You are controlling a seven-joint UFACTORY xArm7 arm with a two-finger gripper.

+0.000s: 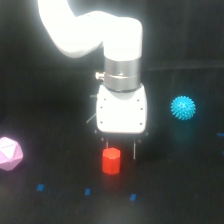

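Observation:
Below the white arm's hand, two thin fingers of my gripper [121, 152] stand apart, so it is open. A small red block [111, 163] sits on the dark surface just below the fingertips, nearer the left finger. It overlaps the line of that finger in this view; whether they touch cannot be told. The top of the red block is visible between the fingers in this view.
A pink faceted ball [9, 153] rests at the left edge, and a spiky cyan ball [183, 108] lies at the right. Small blue marks [87, 191] dot the dark surface in front. Open floor surrounds the red block.

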